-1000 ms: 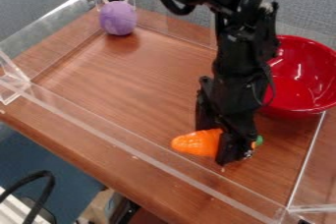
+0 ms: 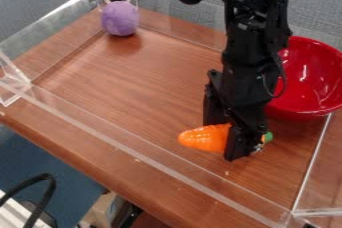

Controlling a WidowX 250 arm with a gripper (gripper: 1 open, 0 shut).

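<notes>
An orange carrot with a small green top is low at the front right of the wooden table. My black gripper is down around its right part, hiding that section; whether the fingers are closed on it is hard to tell. The carrot's tip points left.
A red bowl stands behind my gripper on the right. A purple object sits at the back left. Clear plastic walls border the table, with a wire at the lower left. The middle and left of the table are otherwise clear.
My gripper and the carrot have shifted very slightly to the right and up in the view.
</notes>
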